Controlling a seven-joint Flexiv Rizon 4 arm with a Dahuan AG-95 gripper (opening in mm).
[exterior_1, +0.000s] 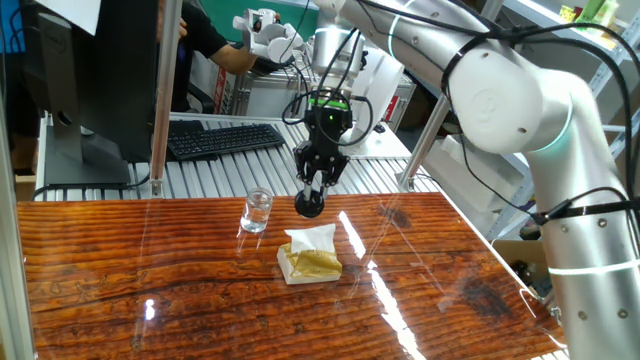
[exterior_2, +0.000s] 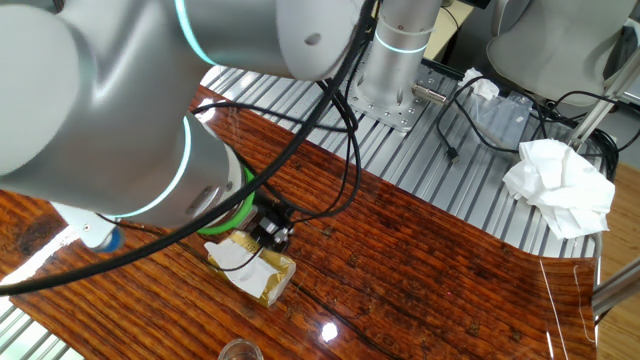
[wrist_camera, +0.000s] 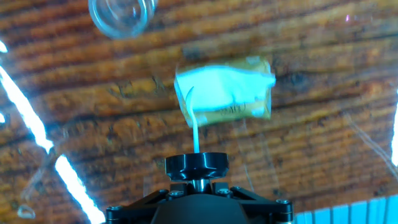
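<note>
A small gold-and-white tissue pack (exterior_1: 316, 268) lies on the glossy brown table, a white tissue (exterior_1: 313, 238) standing out of its top. Behind it and to its left in exterior view 1 is a clear glass jar (exterior_1: 256, 212). My gripper (exterior_1: 309, 205) is above the table, apart from the pack. In the wrist view, a black disc on a metal stem (wrist_camera: 196, 165) sits at the gripper's front, with the pack (wrist_camera: 239, 112) beyond it. Whether the fingers are open or shut around that stem is unclear. Exterior view 2 has the arm partly covering the pack (exterior_2: 276, 281).
A keyboard (exterior_1: 225, 141) and a monitor (exterior_1: 72, 95) stand on the slatted metal surface behind the table. Crumpled white tissue (exterior_2: 560, 187) lies on the slats in exterior view 2. Loose black cables hang around the arm. The table's left part is clear.
</note>
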